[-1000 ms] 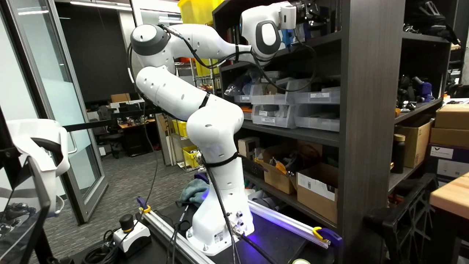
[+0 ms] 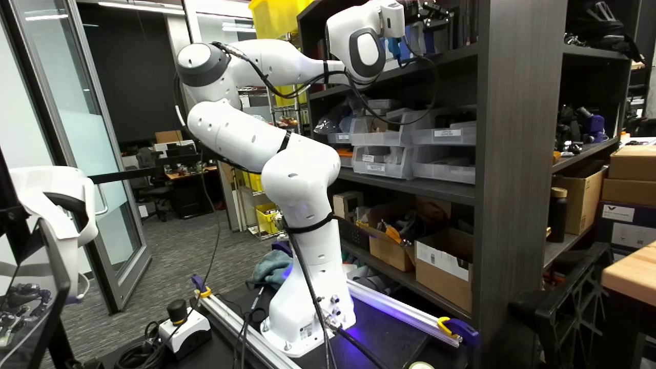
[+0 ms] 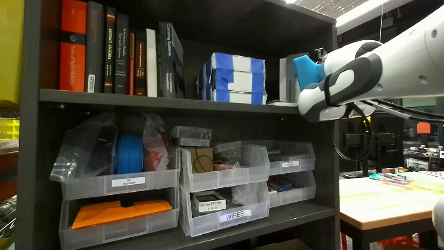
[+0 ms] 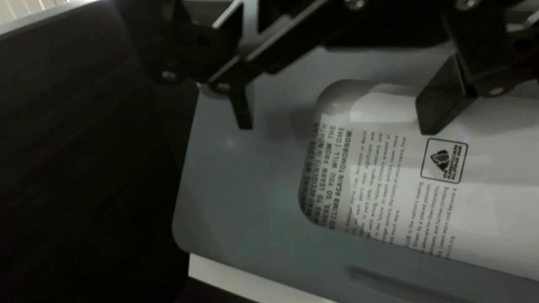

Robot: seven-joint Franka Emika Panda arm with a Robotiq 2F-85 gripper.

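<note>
My gripper is open in the wrist view, its two dark fingers wide apart with nothing held between them. Beyond the fingertips is a grey-blue book with a white text panel and a small black logo. Whether a finger touches the cover cannot be told. In exterior view 1 the gripper is at the upper shelf, small and dark against it. From exterior view 2 the gripper is mostly hidden behind the white wrist and its blue part; a pale upright book shows just left of it.
Upright books line the upper shelf's left end, with blue-and-white boxes mid-shelf. The shelf board runs beneath the wrist, above clear bins. A side panel bounds the shelf.
My arm has drawn back a little to the left in exterior view 1, and the hand has risen slightly. The shelf's bins look unmoved.
</note>
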